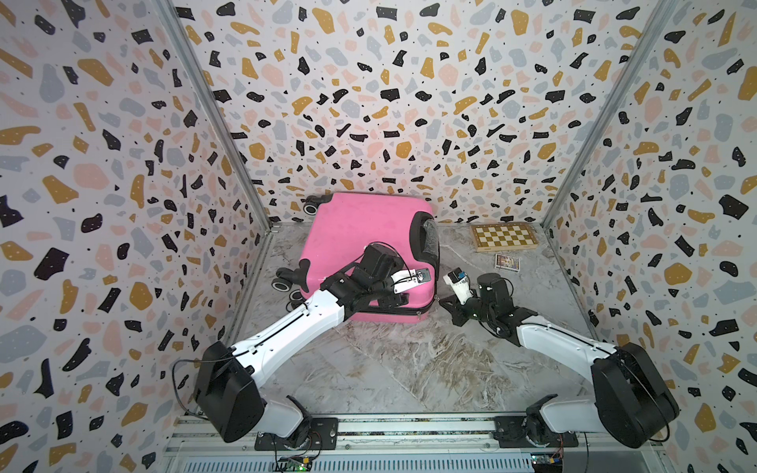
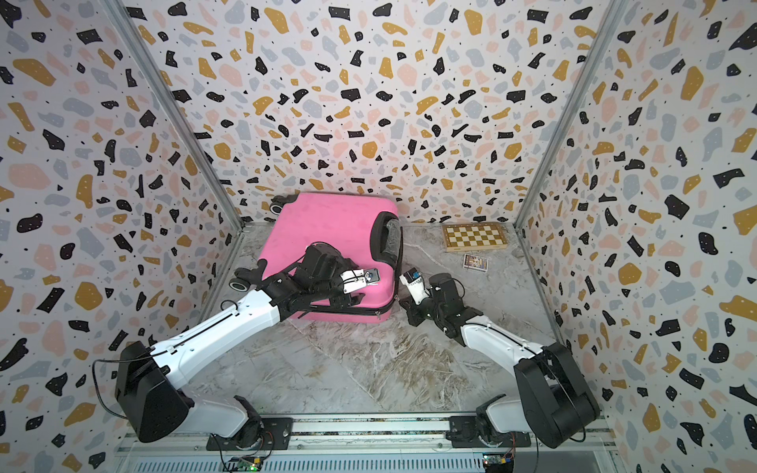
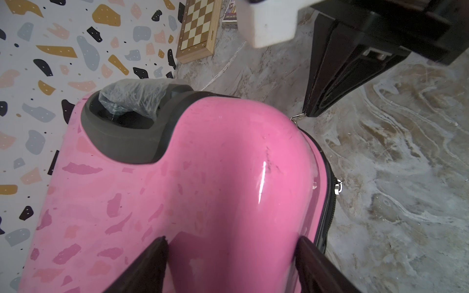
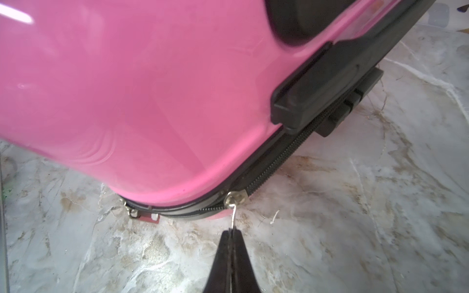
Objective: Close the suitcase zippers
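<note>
The pink hard-shell suitcase [image 1: 370, 224] lies flat on the marble surface. Its dark zipper track [image 4: 283, 156] runs round the near corner. At that corner my right gripper is shut on a thin metal pull, which joins a zipper slider [image 4: 237, 197]. Another slider with a pull tab hangs further left along the track; the left wrist view also shows this slider [image 3: 338, 186]. My left gripper is over the suitcase's near side, its fingers [image 3: 151, 261] spread with only the pink shell behind them. Its exact contact with the shell is unclear.
The suitcase handle [image 1: 424, 236], partly wrapped in clear plastic, is on its right side. At the back right sit a chessboard [image 1: 504, 235] and a small card box [image 1: 507, 262]. The marble surface [image 1: 394, 370] in front is clear.
</note>
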